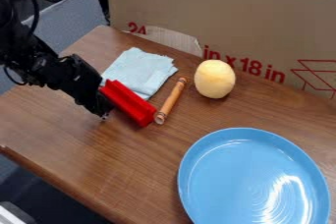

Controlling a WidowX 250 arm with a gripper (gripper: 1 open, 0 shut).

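Observation:
My gripper [102, 107] is low over the table at the left, its fingertips at the near left side of a red object [129, 104] that lies beside a light blue cloth [140, 69]. It looks shut; whether anything is between the fingers is hidden. A wooden rolling pin [172, 100] lies just right of the red object, and a pale yellow round object [214, 79] stands further right.
A blue plate [253, 184] occupies the near right of the wooden table. A cardboard box wall [237, 22] runs along the back. The front left of the table is clear.

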